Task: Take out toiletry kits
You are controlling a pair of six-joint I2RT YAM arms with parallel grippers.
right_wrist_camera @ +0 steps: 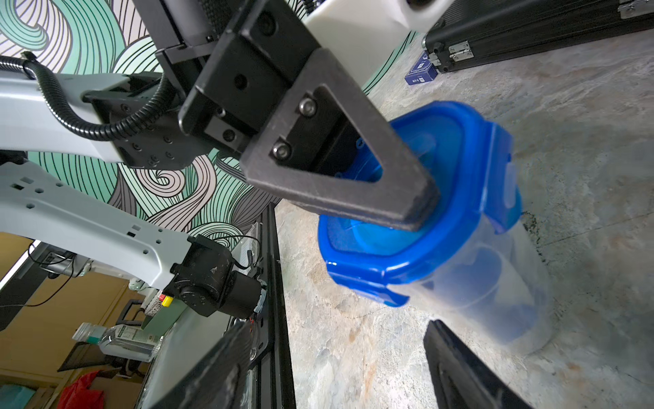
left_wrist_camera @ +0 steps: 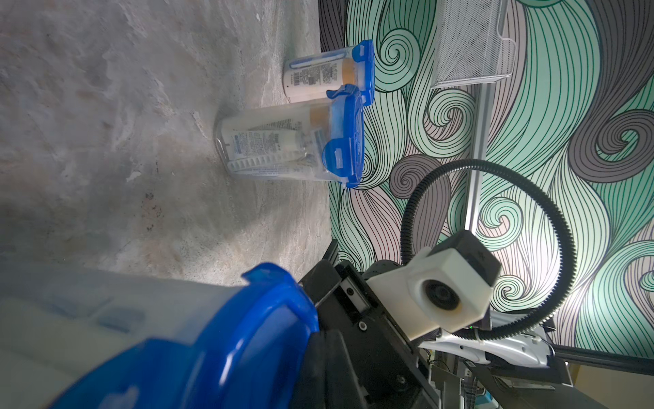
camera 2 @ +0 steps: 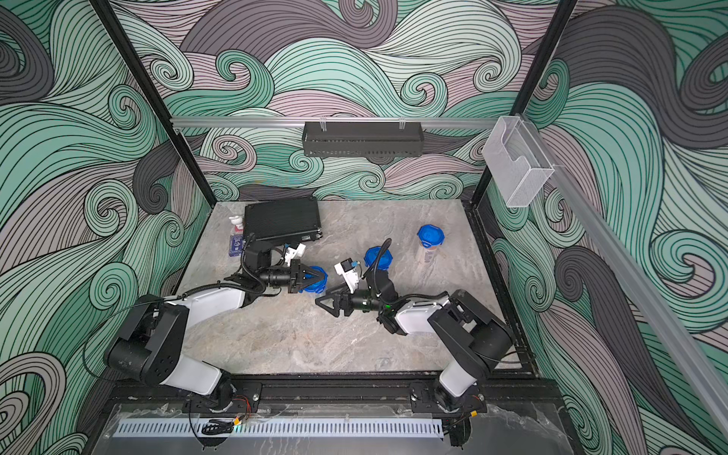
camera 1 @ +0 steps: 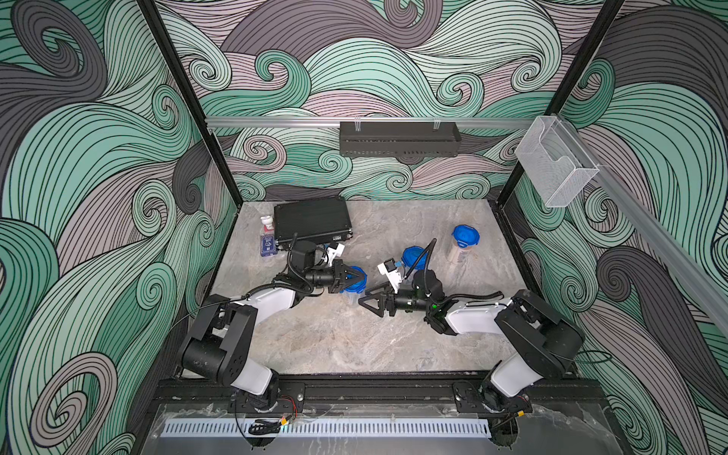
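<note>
Three clear containers with blue lids stand upright on the table. My left gripper (camera 1: pixel 358 276) is shut, its fingers resting over or just above the blue lid of the nearest container (right_wrist_camera: pixel 470 272); no object shows between them. My right gripper stands open beside that container, on its near side, with its fingers (right_wrist_camera: pixel 470 375) apart and nothing between them. The middle container (left_wrist_camera: pixel 272 139) and the far right container (left_wrist_camera: pixel 320 75) hold tubes and other small items, and both lids are on. Cloudy walls blur what the nearest one holds.
A closed black case (camera 1: pixel 312 220) lies at the back left, with a blue box (camera 1: pixel 267 245) and a small white-capped bottle (camera 1: pixel 267 223) beside it. A mesh basket (camera 1: pixel 557 161) hangs at the right. The table's front middle is clear.
</note>
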